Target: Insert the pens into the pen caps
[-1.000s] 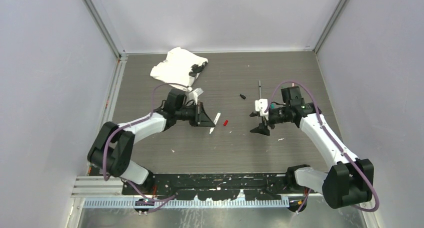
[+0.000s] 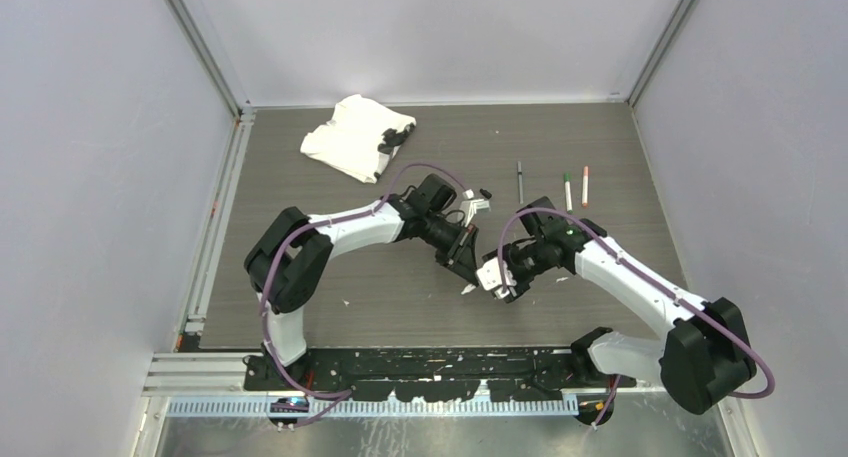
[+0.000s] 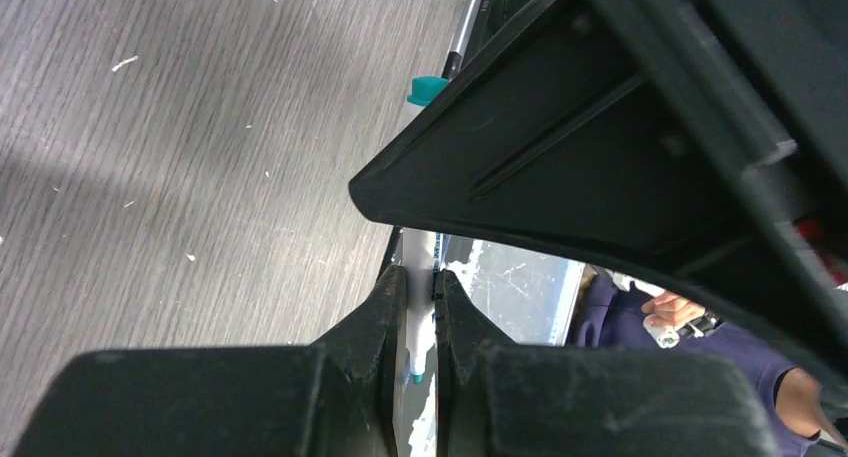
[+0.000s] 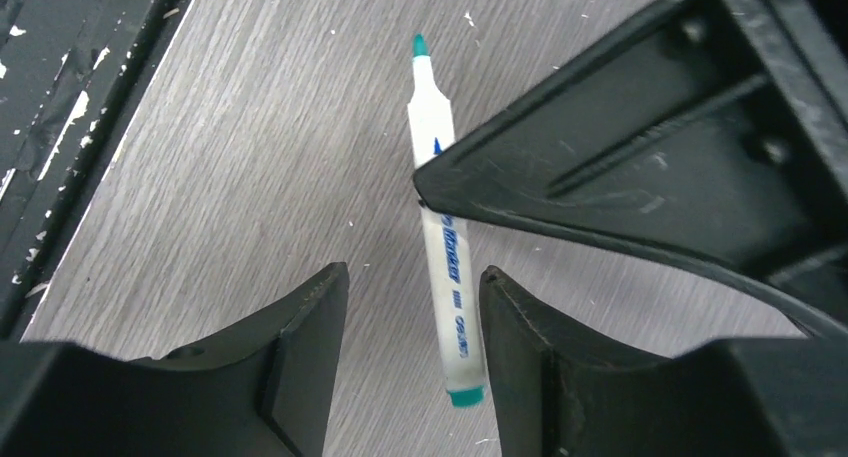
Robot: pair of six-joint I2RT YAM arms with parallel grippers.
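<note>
My left gripper is shut on a white pen (image 3: 420, 252) with teal ends, gripping it near its middle. In the right wrist view the same pen (image 4: 450, 262) stands with its bare teal nib upward and its teal butt end low, beside the right-hand finger (image 4: 515, 322). My right gripper is open, its fingers on either side of that butt end and no clear grip on it. One finger of the left gripper crosses the pen there. From above, both grippers meet over the table, and only the pen's pale tip (image 2: 468, 289) shows.
A black cap (image 2: 485, 193) lies beside the left gripper. At the right back lie a grey pen (image 2: 520, 182), a green-ended pen (image 2: 567, 191) and a red-ended pen (image 2: 585, 187). A white cloth (image 2: 350, 142) rests at the back left. The table's left front is clear.
My left gripper has carried the pen right and toward the front. My right gripper has come left and forward to meet it. The red cap, visible earlier, is now hidden beneath the left arm.
</note>
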